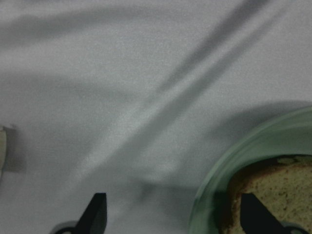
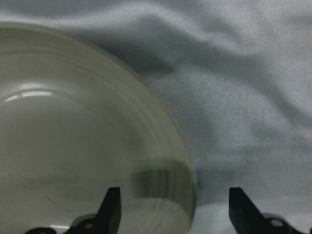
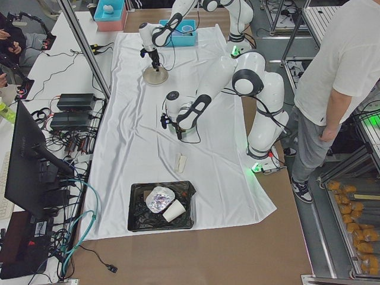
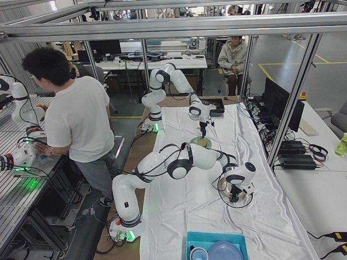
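Note:
A green bowl (image 1: 263,141) holding a slice of bread (image 1: 278,185) lies under my left gripper, whose fingertips are apart with nothing seen gripped; in the camera left view the arm largely hides it. My right gripper stands open low over the rim of a cream plate (image 2: 73,126), one finger over the plate, the other over the cloth. A small pale item (image 3: 180,163) lies on the cloth (image 3: 142,142).
A black tray (image 3: 136,208) with a foil item (image 3: 159,196) and a white cylinder (image 3: 175,211) is at one end; a blue bin (image 3: 184,38) is at the other. A person (image 3: 332,77) stands beside the table. Much of the cloth is clear.

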